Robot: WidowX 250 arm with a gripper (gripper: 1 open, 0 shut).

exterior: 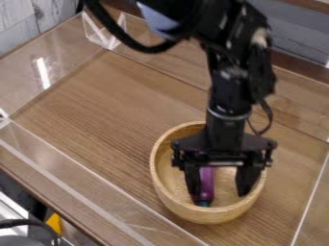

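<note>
The black gripper (221,163) hangs low over a tan wooden bowl (167,181), its two fingers open and reaching down into it on either side of a slim purple object (206,190). The object lies in the bowl, partly hidden by the gripper. Whether the fingers touch it is unclear.
The bowl sits on a wooden surface (90,106) near the front right, with free room to the left and behind. A black and yellow item (33,231) is at the lower left corner. Raised edges border the surface at the back.
</note>
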